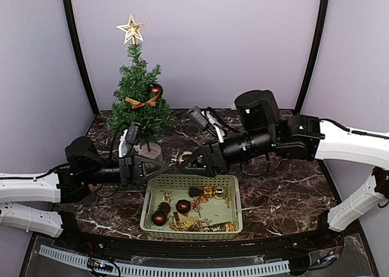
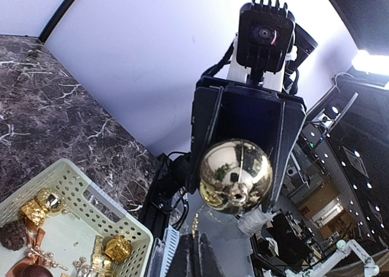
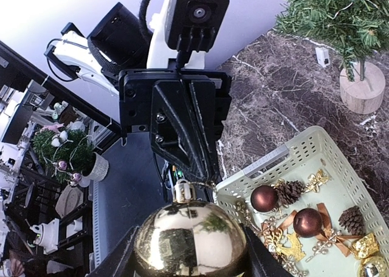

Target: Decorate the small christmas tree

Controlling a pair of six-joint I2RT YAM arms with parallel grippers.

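A small green tree [image 1: 137, 82] with a gold star [image 1: 131, 30], a brown bauble and an orange bow stands at back left. My right gripper [image 1: 191, 164] is shut on a gold bauble [image 2: 235, 174], which shows large in both wrist views, its cap and fine string facing my left gripper [image 1: 163, 167]. The left one is shut, a little apart from the bauble; the thin gold string hangs by its fingertips in the left wrist view, and I cannot tell whether it is between them.
A pale perforated basket [image 1: 146, 207] below the grippers holds several baubles, pine cones and gold ornaments. Bare marble surface [image 1: 279, 198] lies to its right. Walls enclose the back and sides.
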